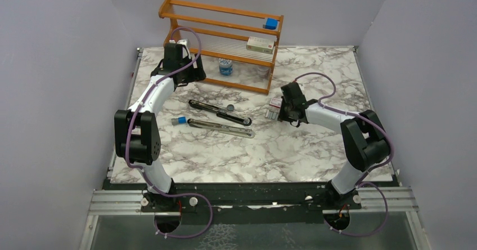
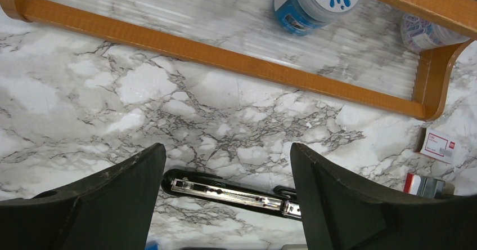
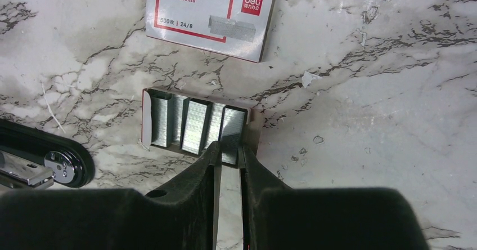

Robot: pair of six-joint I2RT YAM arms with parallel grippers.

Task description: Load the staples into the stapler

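An open staple box [image 3: 147, 117] holding several silver strips of staples lies on the marble table in the right wrist view. At its right end, one strip [image 3: 232, 127] is pinched near its lower end between the tips of my right gripper, still within the box. The stapler shows from above as a long black body with a metal channel [image 1: 216, 110] and a second long piece [image 1: 220, 128] in front of it; how they join is unclear. Above the table near the rack, my left gripper stands open and empty, with part of the stapler [image 2: 225, 193] below.
A closed white-and-red staples carton [image 3: 208, 16] lies just behind the open box. The wooden rack [image 1: 236, 85] with jars and boxes stands at the back. A blue-ended object [image 1: 179, 120] is left of the stapler. The table's front is clear.
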